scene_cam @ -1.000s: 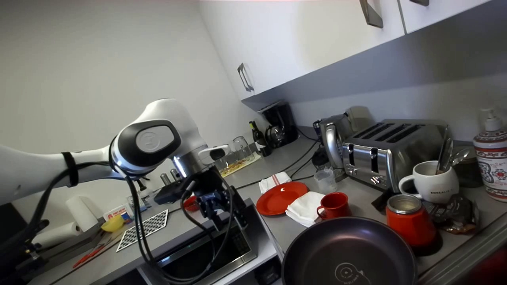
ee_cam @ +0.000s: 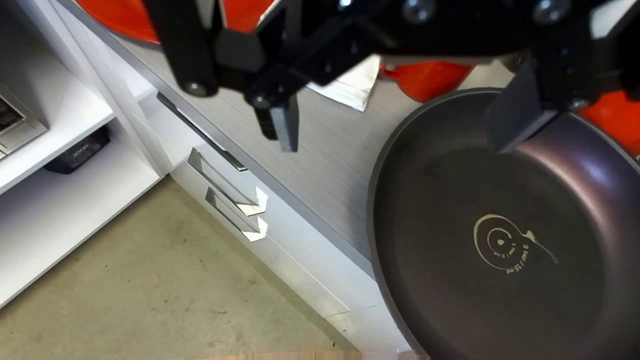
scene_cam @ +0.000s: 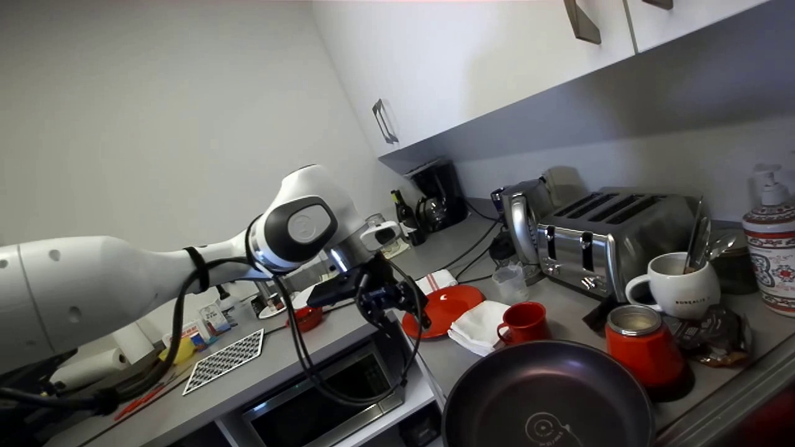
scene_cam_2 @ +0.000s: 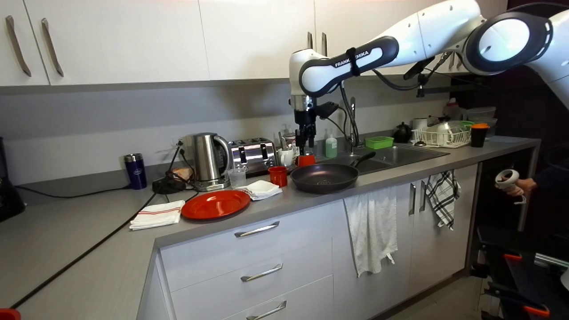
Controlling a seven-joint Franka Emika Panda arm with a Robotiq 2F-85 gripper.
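Observation:
My gripper is open, its fingers (ee_cam: 285, 128) wide apart with nothing between them. In exterior view 1 the gripper (scene_cam: 404, 319) hangs in the air on the counter's open side, near the red plate (scene_cam: 440, 309) in the picture. The wrist view has the dark frying pan (ee_cam: 480, 288) filling the right side, empty, below the fingers. A red mug (ee_cam: 429, 78) and a folded white napkin (ee_cam: 351, 84) show partly behind the gripper. In exterior view 2 the frying pan (scene_cam_2: 324, 178) rests at the counter edge beside the red mug (scene_cam_2: 278, 176).
Behind stand a toaster (scene_cam: 618, 231), a steel kettle (scene_cam_2: 210, 160), a clear plastic cup (scene_cam: 510, 283), a red pot (scene_cam: 641, 346) and a white mug (scene_cam: 678, 283) holding utensils. A striped towel (scene_cam_2: 158, 215) lies beside the plate. The counter's left part is mostly clear.
In exterior view 1 the arm and gripper have moved right, toward the plate and pan. The objects on the counter have stayed in place.

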